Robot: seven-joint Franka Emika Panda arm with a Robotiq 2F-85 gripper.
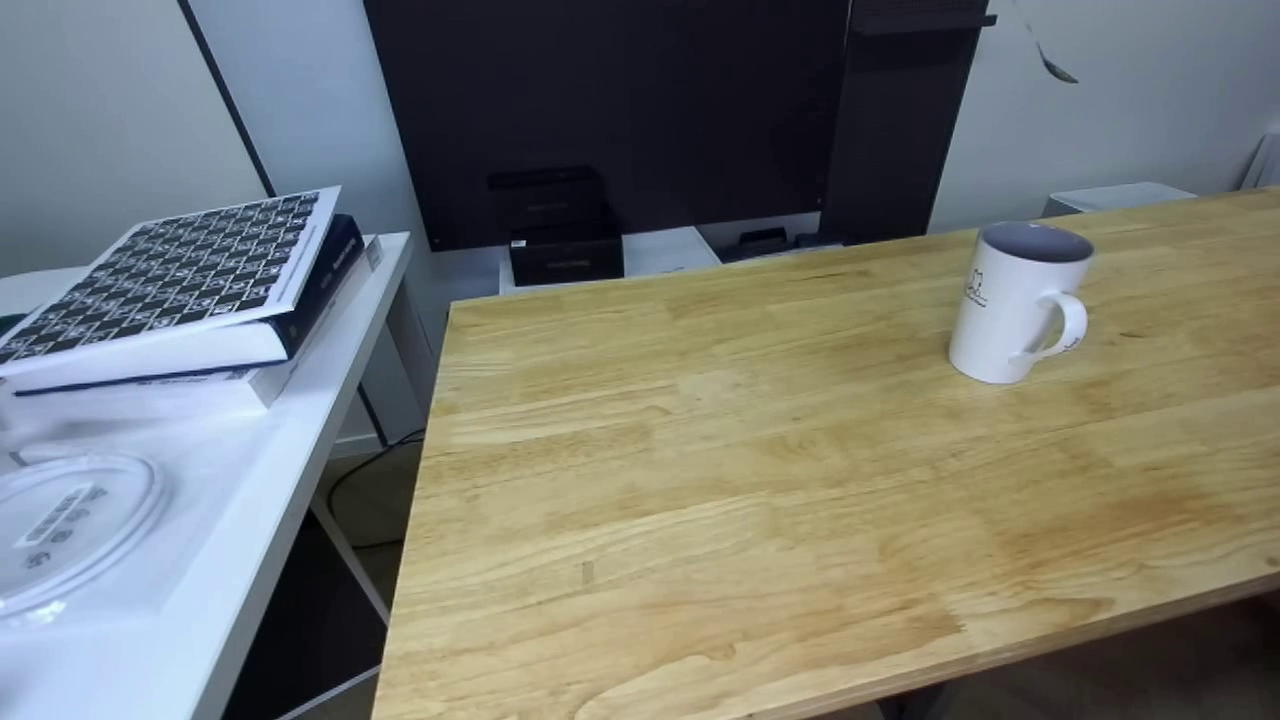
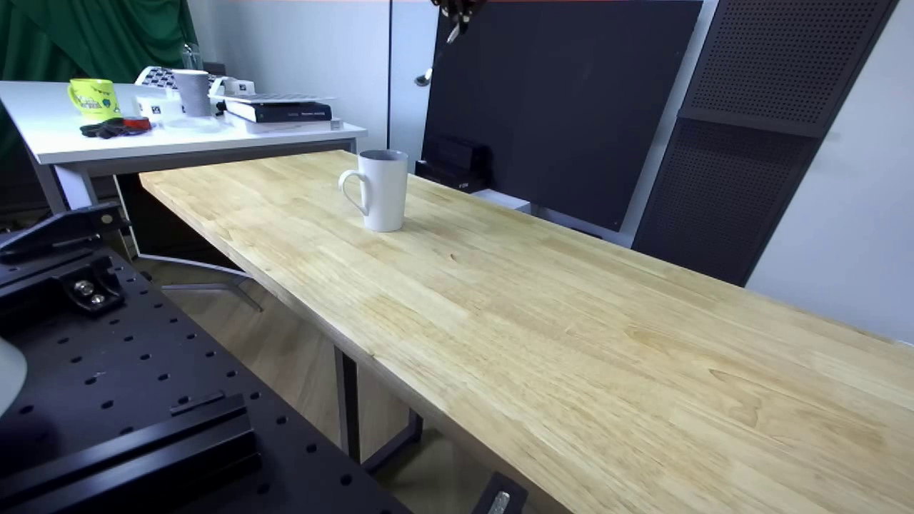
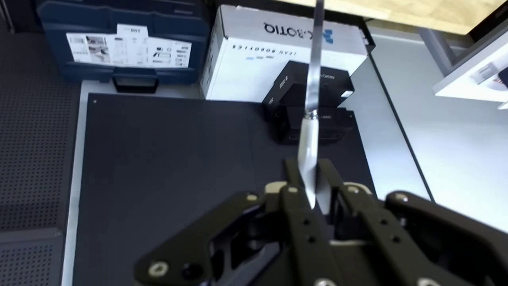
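My gripper is shut on the white handle of a spoon [image 3: 309, 138]; in the wrist view the metal stem runs up out of the frame. Exterior view 2 shows the fingertips at the top edge and the spoon [image 2: 424, 78] hanging from them, bowl down, well above the table. Only the lower end of the spoon [image 1: 1057, 72] enters exterior view 1, at the top right. A white mug [image 1: 1008, 314] with a grey inside stands upright on the wooden table [image 1: 672, 480], below and apart from the spoon.
Apart from the mug, the wooden tabletop is bare. A white side table [image 2: 86, 145] carries books [image 2: 283, 111], a yellow mug [image 2: 94, 98] and other items. Black panels [image 2: 565, 103] stand behind the table.
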